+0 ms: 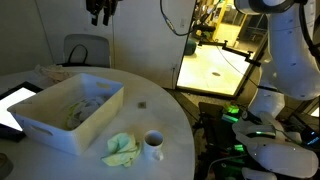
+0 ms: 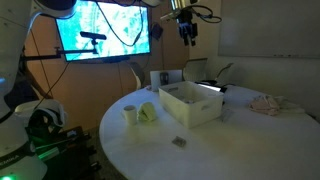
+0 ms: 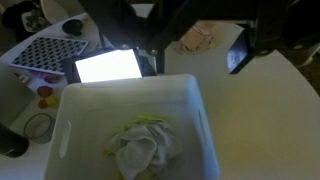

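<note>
High above the white box [image 1: 72, 112] hangs my gripper [image 1: 101, 18], its fingers apart and nothing between them. In the wrist view a dark finger [image 3: 240, 52] shows at the upper right, clear of the box. A crumpled white cloth [image 3: 145, 148] lies inside the box, over a yellow-green cloth [image 3: 118, 133] of which only edges show. Outside the box, a pale green cloth [image 1: 122, 150] rests on the table beside a white mug [image 1: 153, 145].
A bright tablet screen [image 3: 108, 66] adjoins the box. A pinkish cloth [image 2: 272, 105] lies at the table's far side, and a small grey object [image 2: 179, 142] sits on the open tabletop. Chairs and a large screen [image 2: 100, 27] stand behind.
</note>
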